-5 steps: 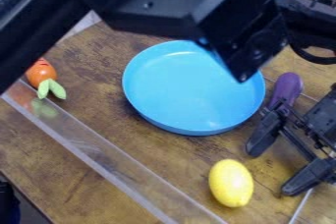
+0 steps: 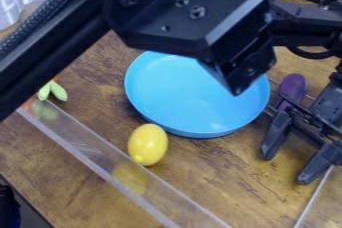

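The black gripper [image 2: 286,160] is at the right edge, its fingers low over the wood, partly beside a purple eggplant [image 2: 289,90], which lies behind it. A blue plate [image 2: 190,92] sits in the middle, partly hidden under the black arm. A yellow lemon [image 2: 147,144] lies below the plate at the left of centre. Whether anything is between the fingertips is not clear; they look apart and empty. An orange toy with green leaves [image 2: 54,90] is mostly hidden by the arm at the left.
A clear transparent strip [image 2: 107,167] runs diagonally across the lower left. A thin white rod lies at the bottom right. Bare wood table [image 2: 227,192] is free at the bottom centre.
The lemon has moved up and to the left. The gripper has shifted slightly, and the arm above has come lower in view, covering more of the orange toy.
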